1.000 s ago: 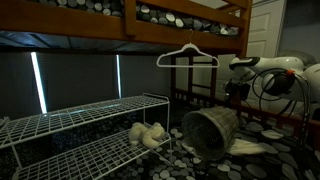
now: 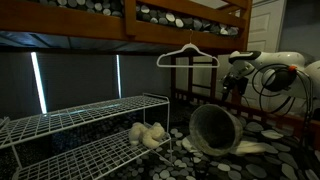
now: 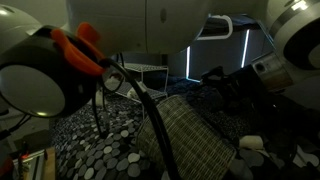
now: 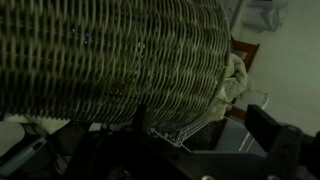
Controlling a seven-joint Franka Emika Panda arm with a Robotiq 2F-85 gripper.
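Note:
A woven wicker basket [image 2: 214, 130] lies on its side on the dark patterned bedding, its opening turned toward exterior view 1. In exterior view 2 the basket [image 3: 185, 135] shows its woven side below the arm. My gripper [image 2: 232, 86] hangs above and behind it, clear of its rim. The wrist view has the basket's weave [image 4: 110, 55] filling the upper left, while my gripper stands open at the bottom, its dark fingers wide apart. The basket's woven side and rim show between them, with the wire rack beyond. The view is dim, and any contact with the wicker cannot be made out.
A white wire rack [image 2: 90, 140] stands at the left, with a pale plush toy [image 2: 149, 135] by its right end. A pale soft item [image 2: 252, 147] lies right of the basket. One white hanger [image 2: 187, 57] hangs from the wooden bunk beam [image 2: 150, 28] overhead.
The arm and gripper have shifted slightly left in exterior view 1. Rack and plush toy look unmoved.

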